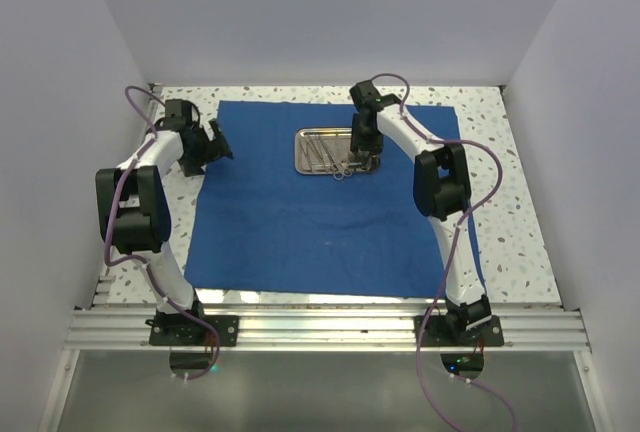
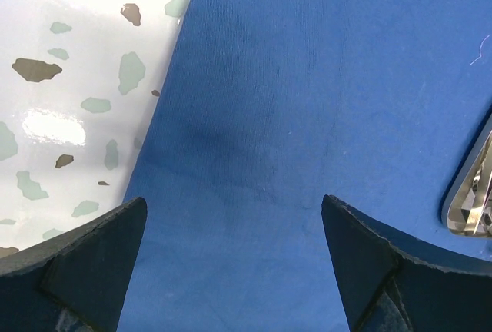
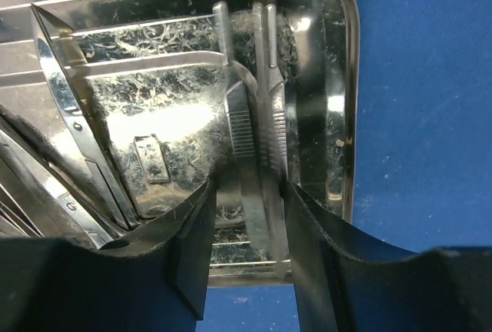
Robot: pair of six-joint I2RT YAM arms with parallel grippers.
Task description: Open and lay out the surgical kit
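The steel tray of instruments rests on the blue cloth. My right gripper is down over the tray's right end; in the right wrist view its fingers are part open around slim handled instruments, perhaps scalpel handles, whose grip is unclear. Scissor-like instruments lie to their left. My left gripper stands open over the cloth's left edge, empty, with the tray's corner at the right of its view.
The cloth's front half is clear. Speckled white table shows around the cloth, with walls at both sides and the back.
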